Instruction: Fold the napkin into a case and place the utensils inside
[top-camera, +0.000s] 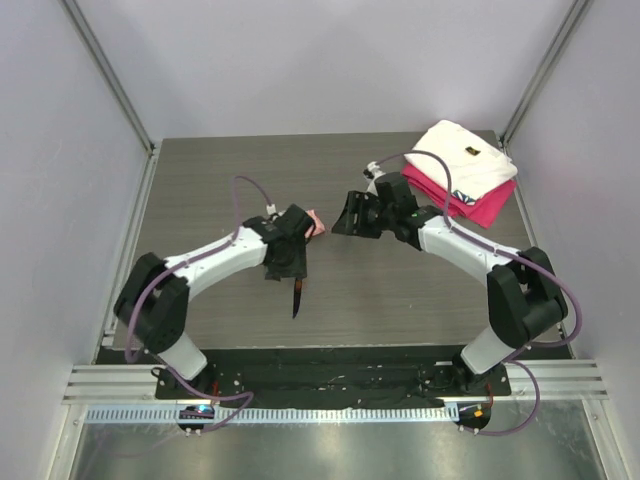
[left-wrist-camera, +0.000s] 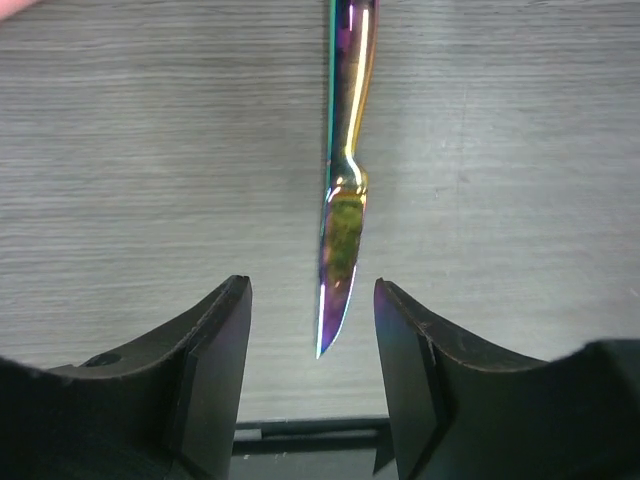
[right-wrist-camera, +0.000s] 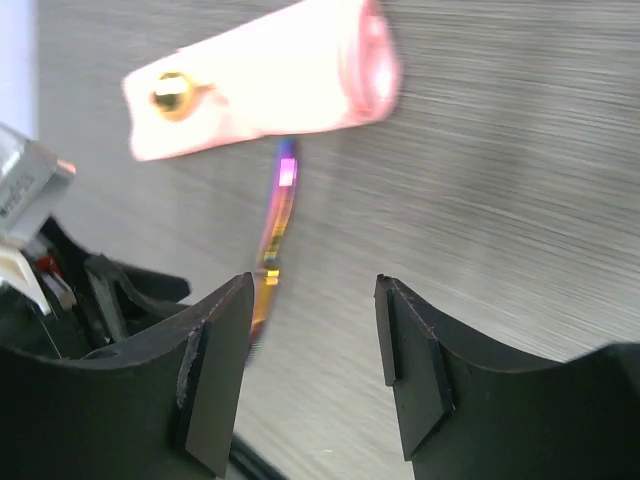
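Observation:
The rainbow knife (left-wrist-camera: 344, 225) lies on the table outside the folded pink napkin (right-wrist-camera: 270, 80), its blade pointing to the table's front edge. In the right wrist view, its handle end meets the napkin's edge; whether any of it goes under cannot be told. My left gripper stands open above the blade, with nothing gripped. In the top view, the left arm hides most of the napkin and the knife's handle. My right gripper is open and empty, off to the right. A round gold piece (right-wrist-camera: 173, 95) shows on the napkin.
A stack of cream cloth (top-camera: 460, 160) and red cloth (top-camera: 490, 205) lies at the back right. Bare table extends in front of that stack and to the right of the knife. The left gripper's dark fingers reach into the right wrist view.

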